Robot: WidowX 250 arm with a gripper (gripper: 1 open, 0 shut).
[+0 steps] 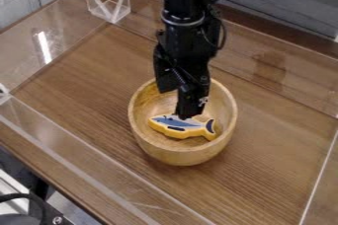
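A round light wooden bowl [185, 148] sits on the table, holding a yellow and blue fish-shaped toy [179, 127]. My black gripper [183, 97] hangs over the bowl's back part, its fingers open and pointing down, with nothing seen between them. The toy lies just below and in front of the fingertips. The arm hides part of the bowl's back rim.
The wooden table [73, 111] is mostly clear around the bowl. A clear plastic piece [109, 4] is at the back left, and a dark cable [30, 207] at the front left corner.
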